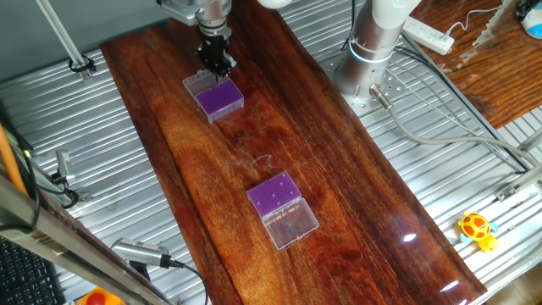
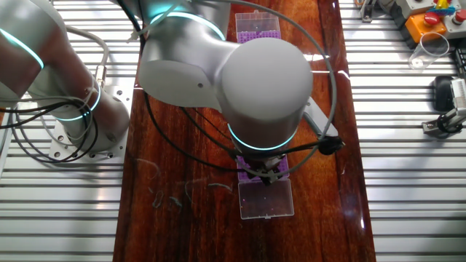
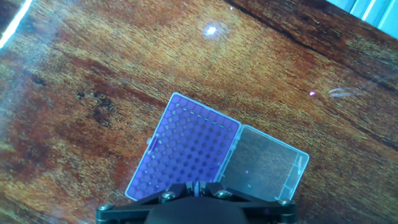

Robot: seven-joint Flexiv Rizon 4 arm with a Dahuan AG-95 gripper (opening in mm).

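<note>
A purple tube rack with a grid of holes lies in a clear box whose transparent lid is folded open beside it. My gripper is over the lower edge of this rack in the wrist view, near the hinge side. Its fingertips look drawn together, and nothing can be made out between them. In exterior view 1 the gripper hangs at the far box's purple rack, by its lid side. A second purple rack with a few pale spots stands nearer, its clear lid open.
Bare wooden table surrounds both boxes. The arm's base stands at the table's right edge. A toy turtle and a small camera on a stand sit off the wood. A cable loop hangs round the arm.
</note>
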